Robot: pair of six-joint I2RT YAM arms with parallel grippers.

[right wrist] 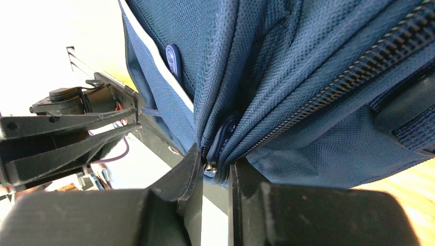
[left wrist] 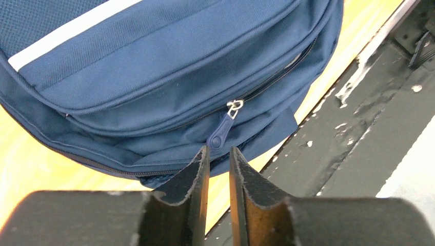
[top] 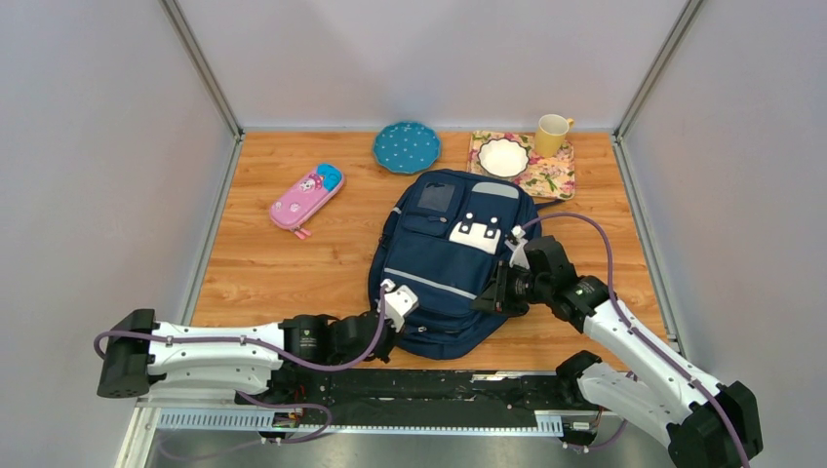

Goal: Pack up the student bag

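The navy backpack (top: 429, 258) lies flat on the table, its zipped bottom end toward the front edge. Over its front left corner is my left gripper, partly open. A blue zipper pull (left wrist: 219, 134) lies just beyond its fingertips, with nothing visible held. At the bag's right side, my right gripper has a fold of blue bag fabric (right wrist: 228, 92) gathered between its fingertips. A dark zipper pull (right wrist: 221, 138) sits in that fold. A pink pencil case (top: 307, 197) rests left of the bag.
Behind the bag are a teal plate (top: 407, 147) and a floral tray (top: 552, 179) bearing a white scalloped dish (top: 503, 158) and a yellow mug (top: 551, 136). Bare wood (top: 293, 273) lies to the left. Both grippers work close together near the front.
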